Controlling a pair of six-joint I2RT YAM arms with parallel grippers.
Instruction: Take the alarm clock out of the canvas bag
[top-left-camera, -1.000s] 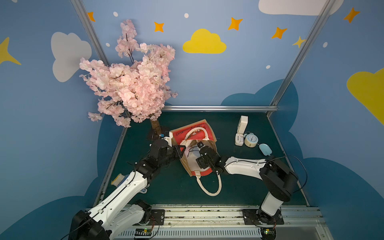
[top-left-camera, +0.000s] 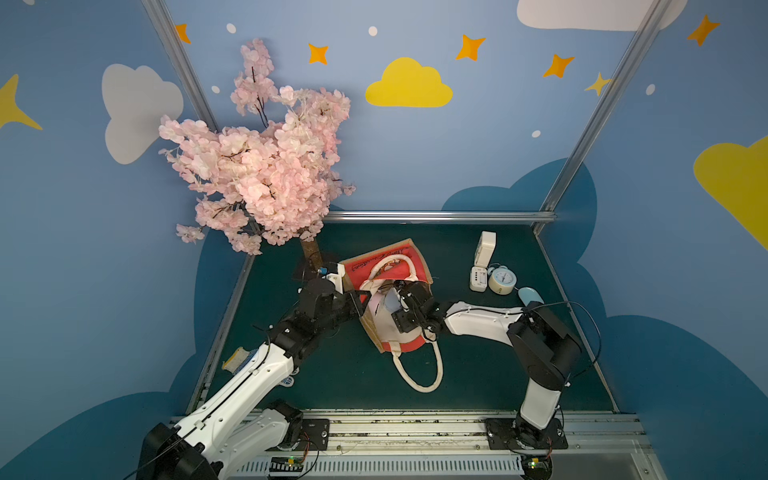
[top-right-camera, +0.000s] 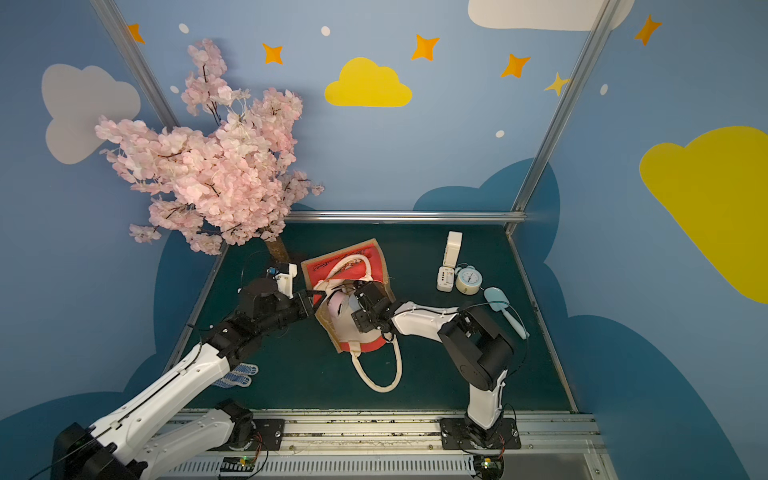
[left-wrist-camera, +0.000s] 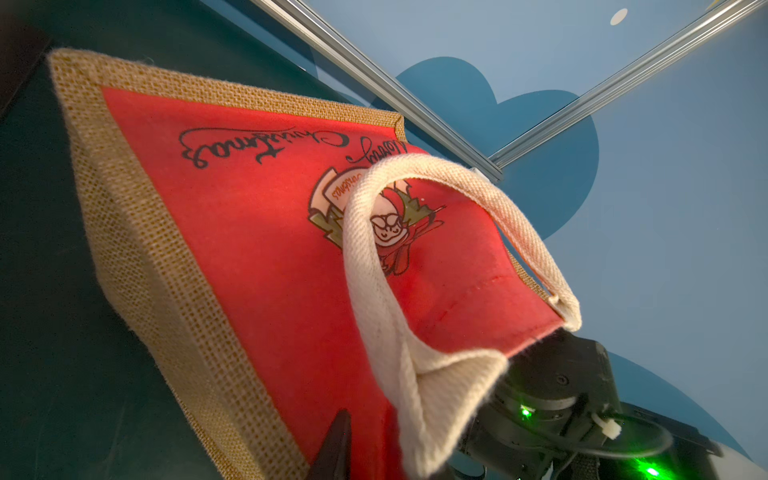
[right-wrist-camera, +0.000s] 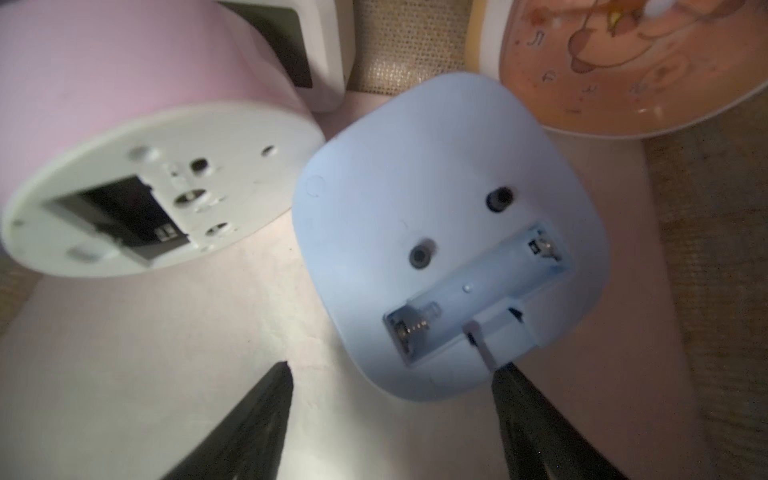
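Note:
The canvas bag (top-left-camera: 376, 264) lies open on its side; its red face and rope handles show in the left wrist view. Inside, the right wrist view shows a light blue clock (right-wrist-camera: 400, 176), back up with an empty battery slot, a pink clock (right-wrist-camera: 120, 64) and an orange clock face (right-wrist-camera: 608, 56). My right gripper stands open over the blue clock, fingers either side of its lower edge. My left gripper (top-left-camera: 358, 300) is at the bag's left rim by a handle; its fingertips are mostly hidden, so whether it is open or shut is unclear.
A pink blossom tree (top-left-camera: 264, 176) stands back left. A white device (top-left-camera: 478, 276), a small round clock (top-left-camera: 502, 280) and a blue brush (top-right-camera: 496, 300) lie at the right. The green table (top-right-camera: 496, 368) is clear at front right.
My right arm has shifted slightly, its forearm rising and moving a little left over the bag. The left arm looks unchanged.

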